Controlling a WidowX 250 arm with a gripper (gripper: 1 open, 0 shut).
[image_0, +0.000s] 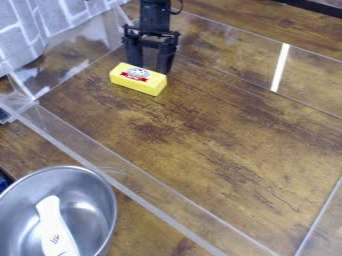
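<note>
A yellow rectangular box (138, 82) with a red-and-white label lies on the wooden floor of a clear-walled enclosure, upper left in the camera view. My black gripper (150, 56) hangs just behind and above it, fingers open and pointing down, with nothing seen held between them.
A steel bowl (96, 210) holding a white utensil (55, 231) sits at the lower left, outside the clear wall (147, 195). A white strip (281, 66) lies at the upper right. The middle and right of the wooden floor are clear.
</note>
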